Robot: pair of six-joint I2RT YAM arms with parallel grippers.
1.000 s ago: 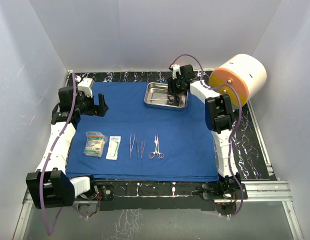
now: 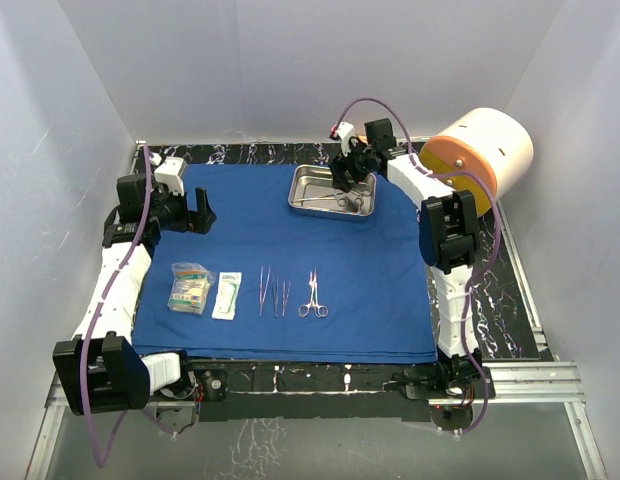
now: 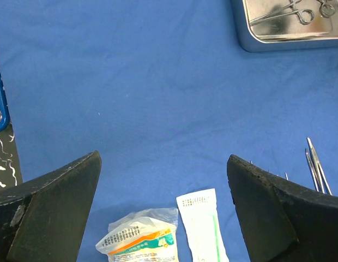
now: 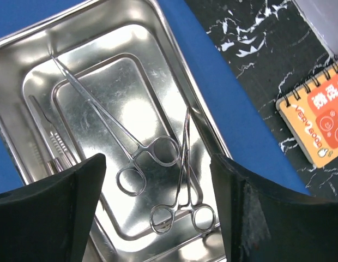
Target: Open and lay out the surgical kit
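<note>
The metal tray (image 2: 300, 207) stands at the back of the blue cloth, right of centre. Inside it, in the right wrist view, lie a longer scissor-handled clamp (image 4: 106, 114), a smaller one (image 4: 184, 164) and a thin scalpel-like tool (image 4: 49, 134). My right gripper is open above the tray, nothing between its fingers. Over the cloth's left side my left gripper (image 2: 202, 212) is open and empty. Along the front of the cloth lie a clear bag of packets (image 2: 191, 288), a white-green packet (image 2: 227, 296), several tweezers-like tools (image 2: 264, 290) and one scissor-handled tool (image 2: 313, 297).
A large cream drum with an orange end (image 2: 485, 150) stands right of the tray. In the right wrist view a spiral notebook (image 4: 319, 112) lies on the black marbled table (image 4: 251, 49). The blue cloth (image 2: 250, 235) is bare across its middle and front right.
My right gripper has turned and shifted slightly over the tray, exposing the scissor-handled tools' rings more clearly from above. The left arm and the tools on the cloth look unmoved.
</note>
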